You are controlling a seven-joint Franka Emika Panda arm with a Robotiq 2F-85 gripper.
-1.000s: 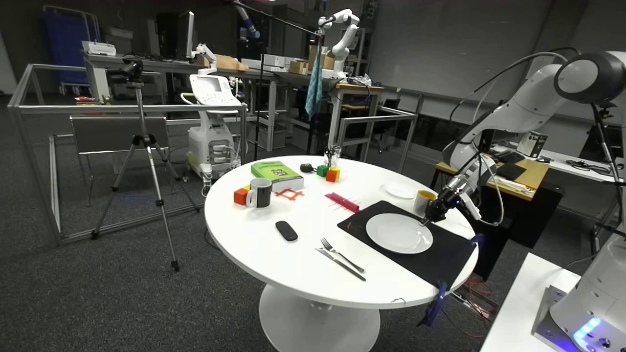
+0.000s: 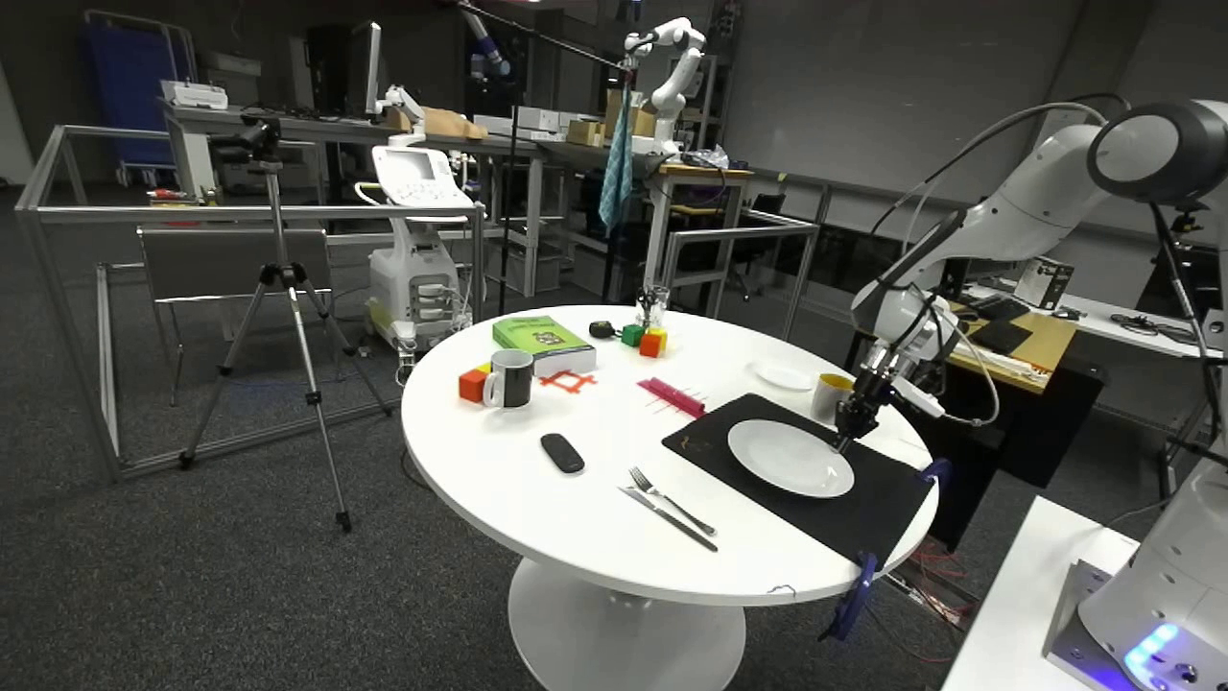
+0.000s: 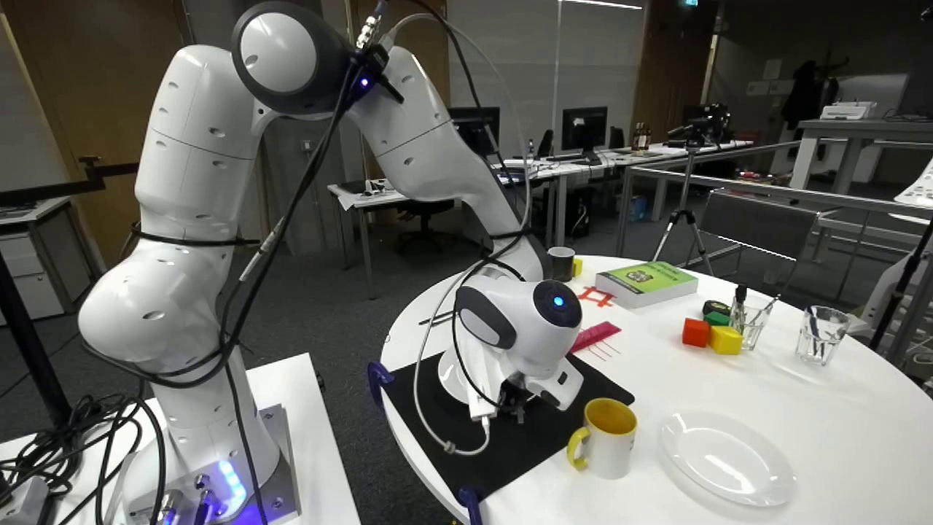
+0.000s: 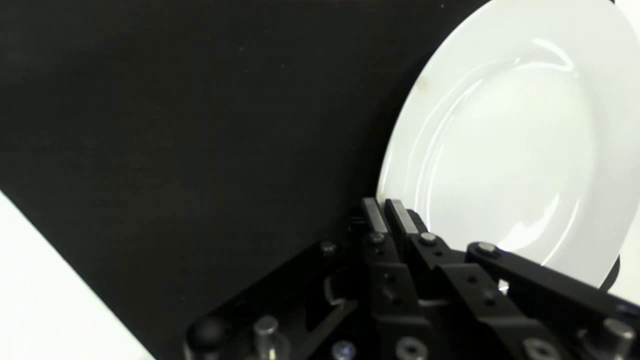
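A white plate [image 2: 791,457] rests on the black placemat [image 2: 886,501], one side looking slightly raised. My gripper [image 2: 843,442] is at the plate's edge on the side near the mug. In the wrist view the narrow gap of my gripper takes in the rim of the plate [image 4: 522,138], with one finger [image 4: 375,216] outside and the other over the plate. The fingers are shut on that rim. In exterior view 2 the arm hides most of the plate [image 3: 452,376] and the fingertips.
Close to the gripper stands a white mug with yellow inside [image 3: 607,437]. A second plate [image 3: 727,459] lies beyond it. A fork [image 2: 671,501] and knife [image 2: 668,518] lie beside the placemat. Blue clamps [image 2: 854,597] grip the table edge.
The plate has shifted slightly toward the right in exterior view 1, together with my gripper. The wrist has swung from a flatter slant to a steeper, more downward pose.
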